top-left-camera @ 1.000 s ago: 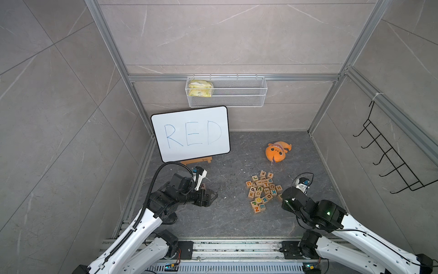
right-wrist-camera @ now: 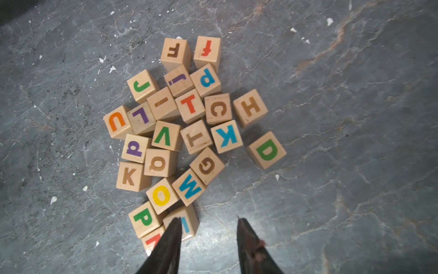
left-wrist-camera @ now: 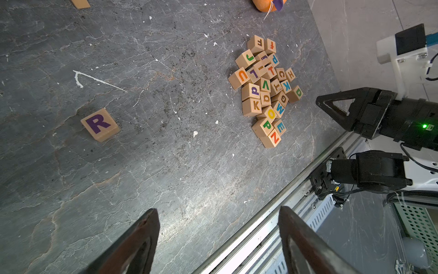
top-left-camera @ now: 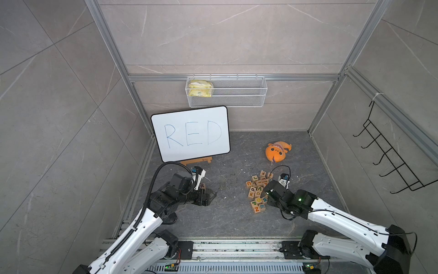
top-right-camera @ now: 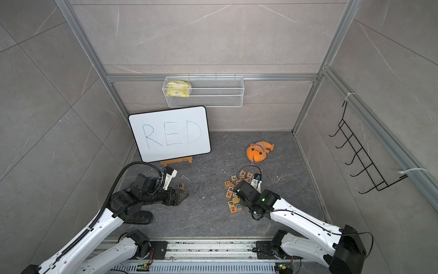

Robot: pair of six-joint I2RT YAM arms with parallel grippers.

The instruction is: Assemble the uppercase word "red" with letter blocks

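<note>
An R block (left-wrist-camera: 100, 125) lies alone on the left floor, below my left gripper, which stands open with nothing between its fingers. In the right wrist view my right gripper hangs over the block cluster, fingertips apart at the bottom edge; whether anything is between them is unclear. A green D block (right-wrist-camera: 267, 149) lies at the cluster's right side. A blue-lettered block, partly behind a finger, reads E (left-wrist-camera: 280, 127) in the left wrist view. The whiteboard (top-left-camera: 190, 141) shows RED in blue.
Other letter blocks crowd the middle right. An orange plush toy (top-left-camera: 277, 153) lies behind them, a white wire basket (top-left-camera: 239, 91) hangs on the back wall and black hooks (top-left-camera: 392, 159) on the right wall. Floor between R and cluster is mostly clear.
My right arm has moved left and farther back, over the cluster of blocks. The left arm has not visibly moved.
</note>
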